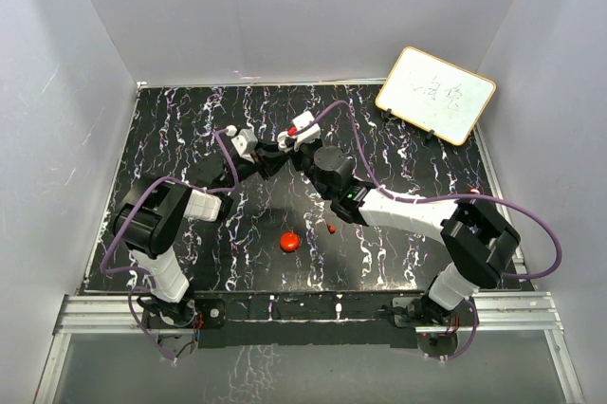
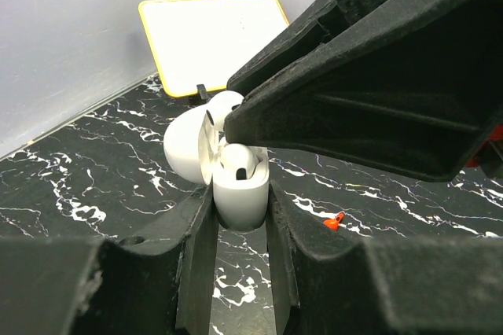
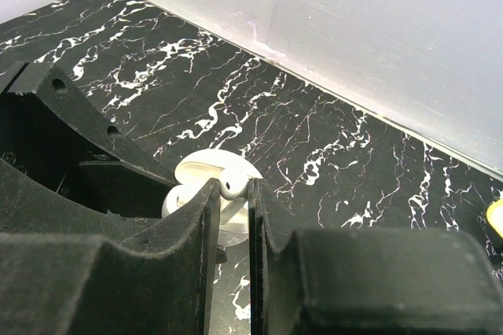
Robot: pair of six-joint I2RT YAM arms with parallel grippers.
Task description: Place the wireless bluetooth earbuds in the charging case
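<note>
The white charging case [image 2: 241, 197] is pinched between the fingers of my left gripper, its lid [image 2: 187, 145] standing open. A white earbud [image 2: 237, 160] shows in the case's near part. My right gripper is shut on another white earbud [image 3: 233, 182], whose rounded head sticks out between the fingertips. That earbud is right at the opened case, in front of the lid in the right wrist view; whether it is seated in a slot is hidden by the fingers. From above, both grippers meet near the middle of the table, raised over it.
A red round object [image 1: 289, 242] lies on the black marbled table [image 1: 256, 276], with a small orange piece [image 1: 331, 229] beside it. A whiteboard [image 1: 436, 94] stands at the back right. The table's front middle is mostly bare.
</note>
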